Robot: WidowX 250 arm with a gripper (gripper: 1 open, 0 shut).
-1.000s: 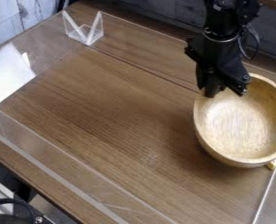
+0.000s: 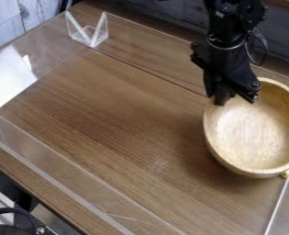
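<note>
My black gripper (image 2: 221, 93) is at the upper right, its fingertips down at the upper left rim of a round, light wooden bowl (image 2: 252, 133). It is shut on that rim, though the exact contact is partly hidden by the dark fingers. The bowl's inside is empty, and it sits at the right side of the wooden table.
A clear plastic holder (image 2: 88, 33) stands at the back left. A white sheet-like object (image 2: 5, 78) is at the left edge. Clear strips run along the table's front left edge, with cables below. The middle of the table (image 2: 110, 119) is bare.
The gripper and bowl have shifted very slightly since a second ago; otherwise the scene looks the same.
</note>
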